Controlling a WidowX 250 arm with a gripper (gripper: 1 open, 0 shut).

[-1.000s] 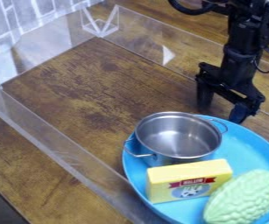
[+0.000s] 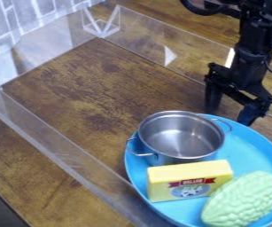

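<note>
My black gripper hangs at the right, low over the wooden counter just behind a blue plate. Its fingers are dark, and I cannot make out what, if anything, is between them. On the plate are a steel pot, a yellow butter box and a pale green bitter melon.
Clear plastic walls border the wooden counter. The counter's middle and left are bare. A white tiled surface shows at the top left.
My gripper has shifted very slightly near the plate's back edge; the objects on the plate stay where they were.
</note>
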